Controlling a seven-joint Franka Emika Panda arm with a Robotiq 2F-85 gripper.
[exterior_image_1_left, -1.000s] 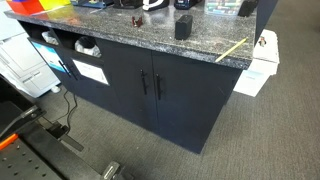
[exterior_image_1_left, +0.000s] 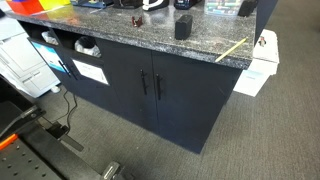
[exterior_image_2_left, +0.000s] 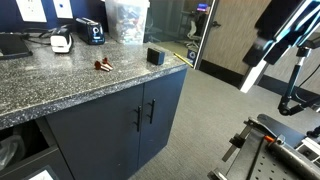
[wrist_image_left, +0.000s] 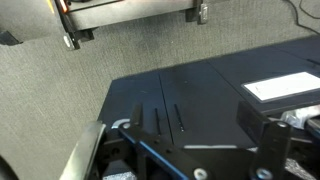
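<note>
My gripper is at the bottom of the wrist view, its fingers spread wide and nothing between them. Beyond it, lower down, is the dark cabinet (wrist_image_left: 205, 92) with two long door handles. The same cabinet's closed doors (exterior_image_1_left: 135, 100) fill the middle of exterior view 1. On its speckled countertop (exterior_image_1_left: 120, 32) stand a small black block (exterior_image_1_left: 183, 27) and small reddish-brown items (exterior_image_1_left: 137, 21). A thin yellow stick (exterior_image_1_left: 231, 49) lies near the right end of the counter. In exterior view 2, part of the dark arm (exterior_image_2_left: 285, 20) shows at upper right, well clear of the counter.
A clear plastic bin (exterior_image_2_left: 127, 20) and dark boxed items (exterior_image_2_left: 90, 32) line the counter's back. A white box (exterior_image_1_left: 258, 68) stands on the floor beyond the cabinet's right end. Carpet in front of the doors is open, with a cable (exterior_image_1_left: 70, 108) at left.
</note>
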